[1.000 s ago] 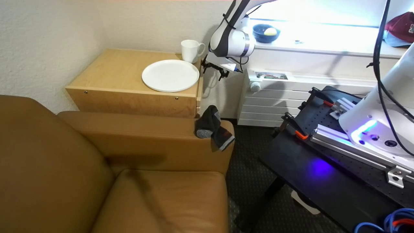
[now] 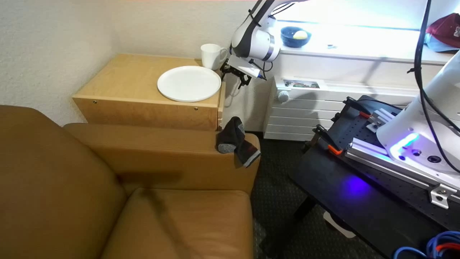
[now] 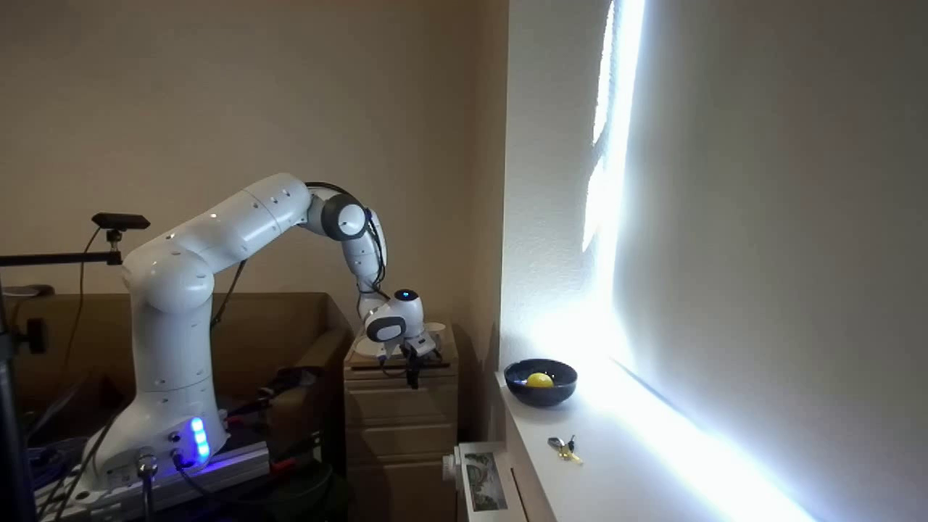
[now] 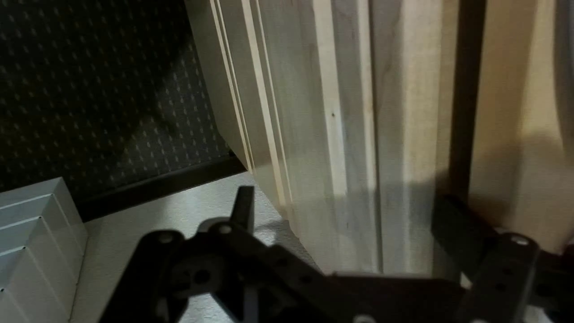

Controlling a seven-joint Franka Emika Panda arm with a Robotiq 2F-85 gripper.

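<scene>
At the front edge of the wooden cabinet point(image 2: 129, 71), my gripper is open, its fingers wide apart. In the wrist view, the right finger point(image 4: 457, 229) overlaps the dark gap behind a drawer front point(image 4: 390, 134), and the left finger point(image 4: 245, 207) is outside, over the wall and floor side. Whether either finger touches the wood cannot be told. The top drawer front point(image 2: 222, 101) stands slightly out from the cabinet. On the cabinet top are a white plate point(image 2: 189, 84) and a white mug point(image 2: 211, 56), both close to the gripper.
Dark socks point(image 2: 235, 140) lie on the brown sofa's arm point(image 2: 172, 138). A radiator point(image 2: 336, 108) stands under the window sill, right of the cabinet. On the sill are a dark bowl point(image 3: 541, 396) with a yellow object point(image 3: 539, 380) and some keys point(image 3: 565, 449).
My gripper has moved slightly left, nearer the cabinet front and mug. The plate, mug and socks look unmoved.
</scene>
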